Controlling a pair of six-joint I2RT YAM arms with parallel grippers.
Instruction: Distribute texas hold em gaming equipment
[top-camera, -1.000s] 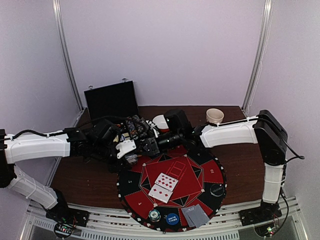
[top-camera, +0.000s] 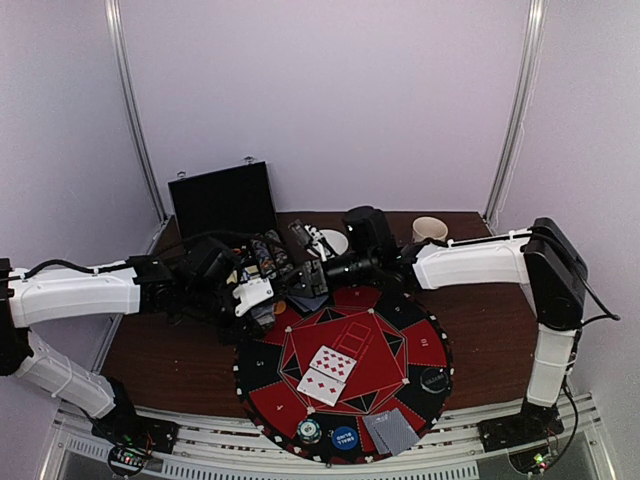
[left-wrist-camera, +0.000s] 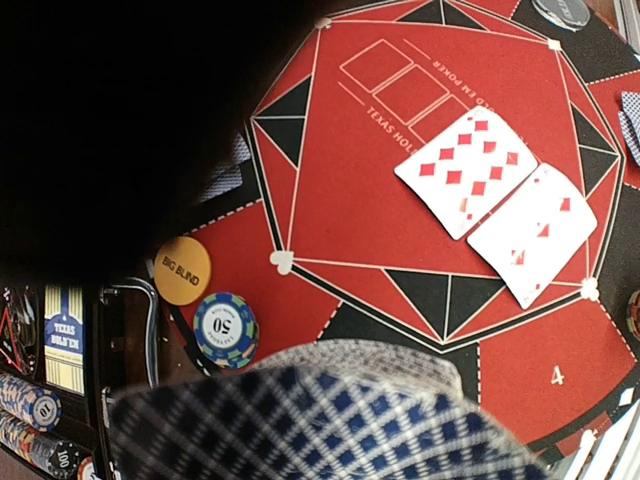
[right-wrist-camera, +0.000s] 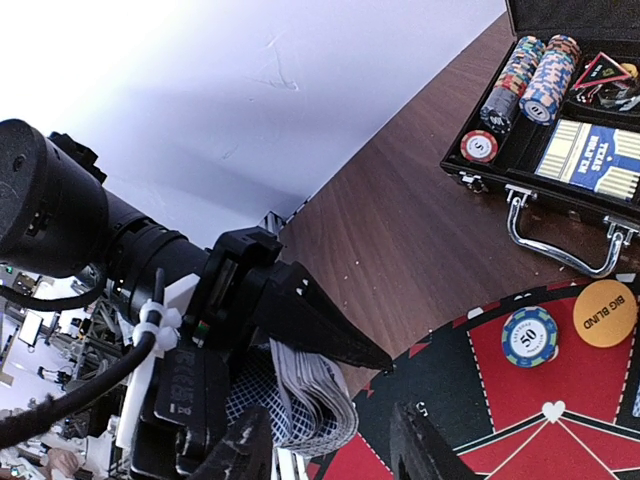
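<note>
My left gripper is shut on a deck of blue-checked cards, its edges fanned in the right wrist view. My right gripper has its fingers apart, with no card visible between the tips; from above it is over the mat's far left part. Two face-up diamond cards lie on the red and black poker mat. A face-down pair rests at the near edge. Other blue-backed cards lie partly hidden at the far left. The big blind disc lies beside a 50 chip.
An open black chip case stands at the back left, holding chips and a Texas Hold'em box. The small blind disc and a chip stack sit at the mat's front. A white cup stands at the back right.
My right gripper has moved back and up, away from the left one. Blue-backed cards and the big blind disc now show where it was. The left arm has stayed put.
</note>
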